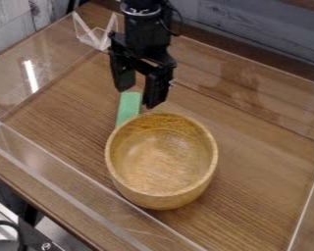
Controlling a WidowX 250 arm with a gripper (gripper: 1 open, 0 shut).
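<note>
My black gripper (138, 84) hangs over the upper middle of the tray, its fingers open, just above a green block (129, 108). A large round yellow bowl (160, 162) sits just in front of the green block, toward the bottom of the view.
A white wire or plastic object (94, 29) stands at the back left. The wooden surface (258, 108) is clear on the right and on the left, bounded by low walls or edges.
</note>
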